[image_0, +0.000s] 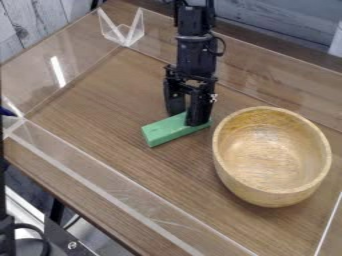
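Observation:
A flat green block (166, 131) lies on the wooden table at the centre. The black gripper (189, 112) reaches down from the top, its fingers at the block's upper right end, partly over it. Whether the fingers are shut on the block or apart cannot be made out against the dark body of the arm.
A large tan round bowl (270, 155) sits just right of the block. The wooden table (94, 180) is clear to the left and front. Black cables lie at the lower left corner.

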